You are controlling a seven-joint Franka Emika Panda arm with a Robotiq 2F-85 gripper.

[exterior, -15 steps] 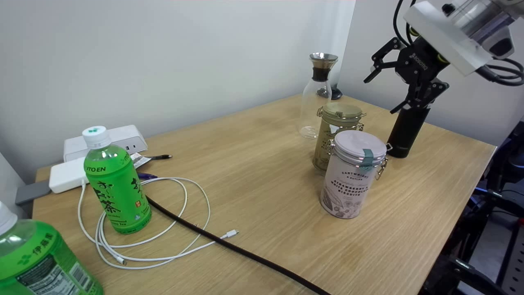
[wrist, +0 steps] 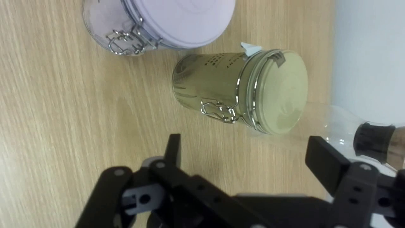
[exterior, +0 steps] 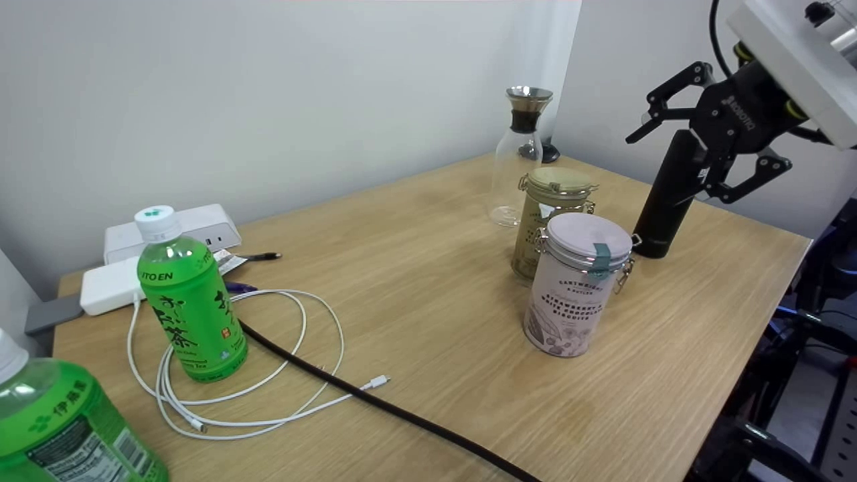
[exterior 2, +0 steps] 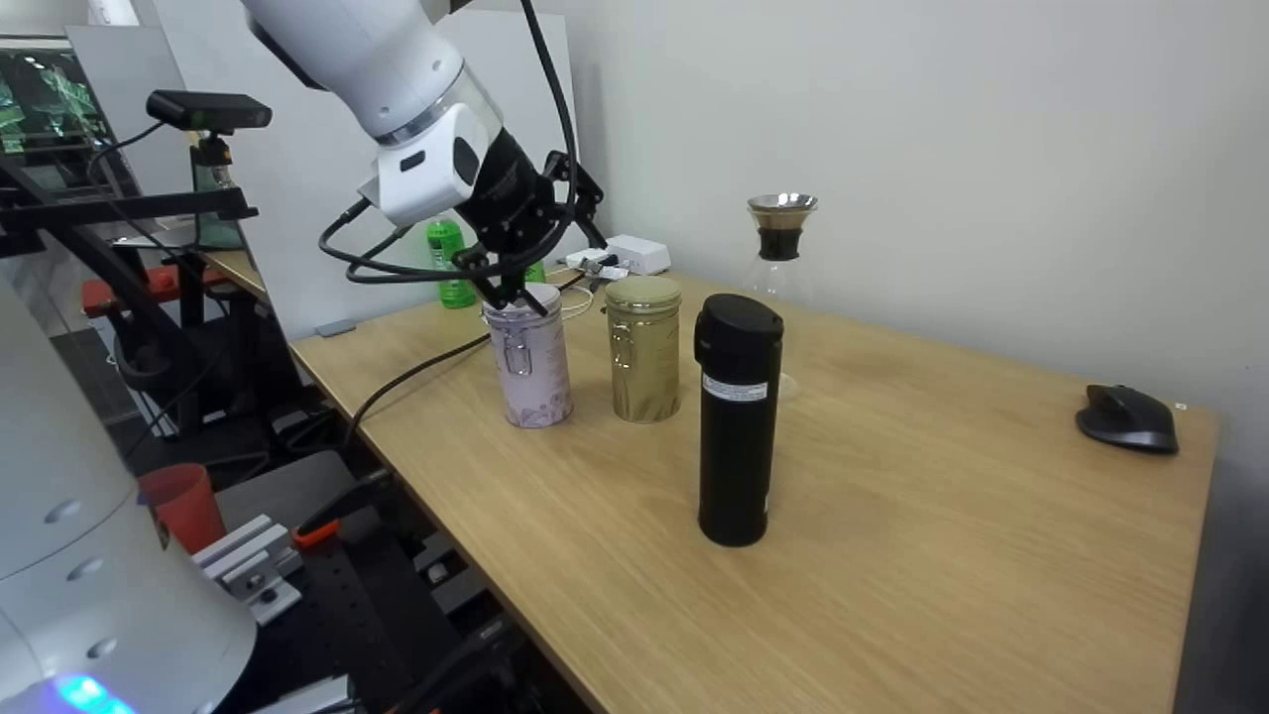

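Note:
My gripper (exterior: 668,167) is open and holds nothing, raised above the table in front of the black flask (exterior: 663,213) as exterior view 1 sees it. In the wrist view, the gap between the gripper's fingertips (wrist: 243,146) lies over wood beside the gold clip-top tin (wrist: 216,78). That tin stands upright next to the pink tin (exterior: 574,297), both lids closed. The pink tin is partly cut off at the top of the wrist view (wrist: 186,19). In exterior view 2 the flask (exterior 2: 735,452) stands upright, apart from both tins.
A glass carafe (exterior: 518,161) with a metal top stands behind the gold tin. Green tea bottles, one of them near a white cable (exterior: 309,410), occupy the left side. A black mouse (exterior 2: 1127,418) lies at the far end. Bare wood surrounds the flask's front.
In exterior view 1 my gripper has moved right and somewhat lower, now overlapping the flask's upper part. It was open before as well. The tins, flask and bottles have stayed put.

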